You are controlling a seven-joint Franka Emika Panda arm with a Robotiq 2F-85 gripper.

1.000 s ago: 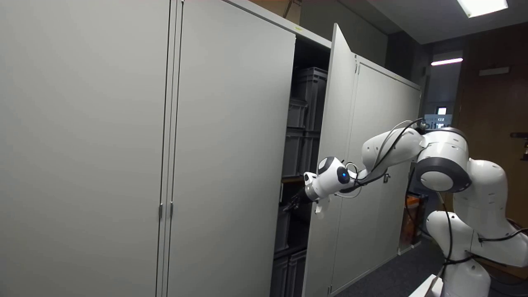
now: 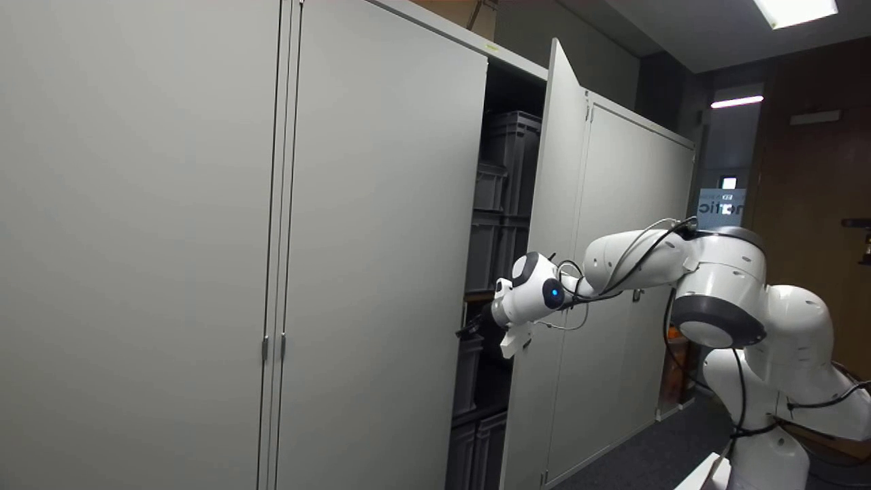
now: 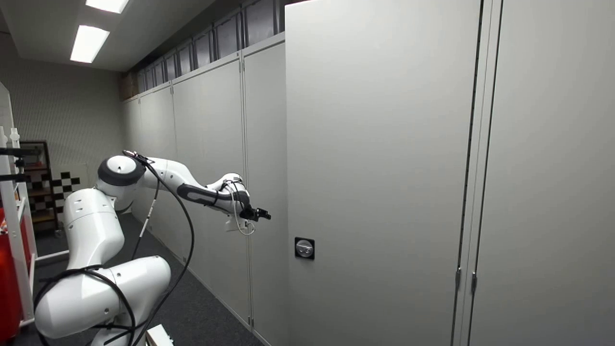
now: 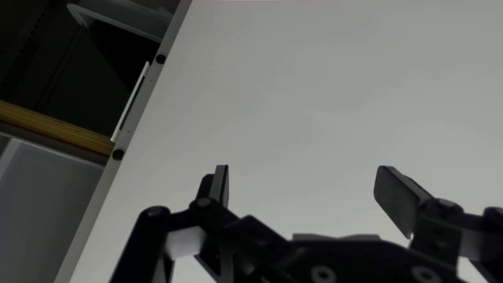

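Observation:
One tall grey cabinet door (image 2: 555,175) stands ajar, and its neighbour (image 2: 384,245) is shut. My gripper (image 2: 467,331) is in front of the dark gap between them, small and dark in exterior view 1. Exterior view 2 has the gripper (image 3: 264,214) left of the ajar door's free edge, above its round handle (image 3: 304,248). In the wrist view the gripper is open, its fingers wide apart with nothing between them. A plain grey panel (image 4: 306,103) fills most of that view; whether the fingers touch it, I cannot tell.
Grey bins (image 2: 516,163) are stacked inside the cabinet. A wooden shelf edge (image 4: 56,128) and the panel's edge with a pale bar (image 4: 131,101) show at left in the wrist view. Closed cabinets (image 3: 204,150) line the wall. Free floor (image 3: 190,305) lies before them.
The gripper has shifted left in exterior view 1, closer to the shut door, and the upper part of the arm has dropped. The cabinet doors look unmoved.

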